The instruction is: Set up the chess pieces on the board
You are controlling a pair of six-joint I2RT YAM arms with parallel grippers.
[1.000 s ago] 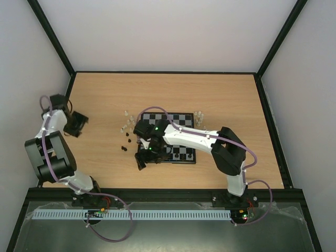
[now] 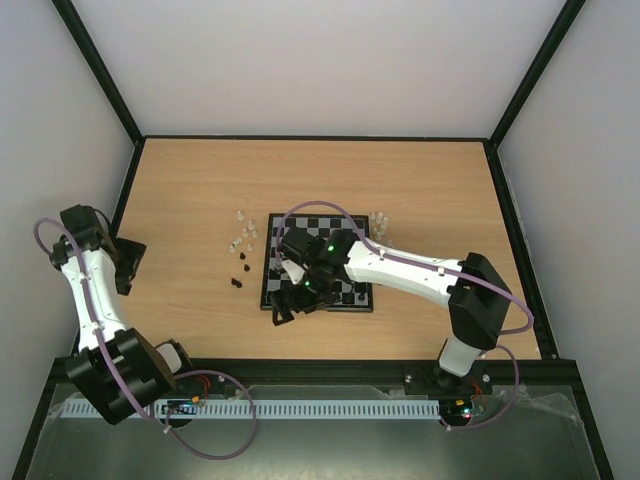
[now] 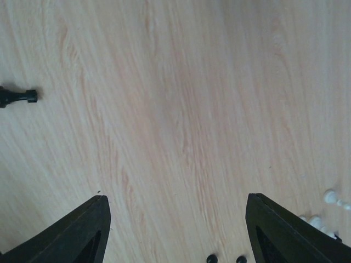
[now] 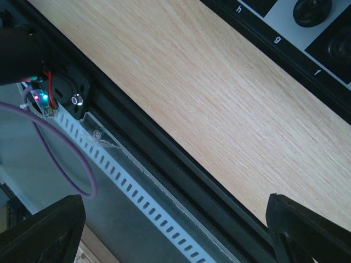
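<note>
The checkered chessboard [image 2: 314, 222] lies mid-table, partly covered by the right arm, with dark pieces [image 2: 360, 294] standing along its near side. In the right wrist view, a black piece [image 4: 311, 11] is on a light square by the letter g. My right gripper stands open and empty near the board's front left corner. At the table's left edge my left gripper is open too, nothing between its fingers. A black piece [image 3: 19, 96] lies on its side in the left wrist view. White pieces [image 2: 246, 232] are scattered left of the board.
More white pieces [image 2: 379, 225] stand right of the board. Loose black pieces [image 2: 237, 283] lie left of it. A dark frame rail [image 4: 164, 153] runs along the table's front edge. The wooden table [image 2: 420, 190] is otherwise bare at the back and right.
The right gripper has shifted slightly right and toward the front edge.
</note>
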